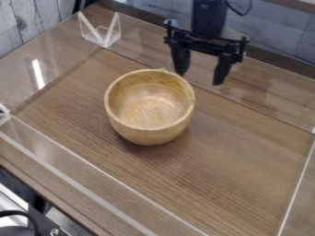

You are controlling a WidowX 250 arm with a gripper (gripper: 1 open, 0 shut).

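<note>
My black gripper (pixel 202 57) is above the wooden table, behind and to the right of a large tan bowl (pixel 145 109), its two fingers spread open. Just behind the bowl's rim lies a small light greenish item (pixel 163 72), partly hidden and too small to identify. The bowl's inside looks empty.
A white wire-like object (pixel 101 29) stands at the back left, and another white piece (pixel 6 115) is at the left edge. The table (pixel 234 166) is clear to the right and front.
</note>
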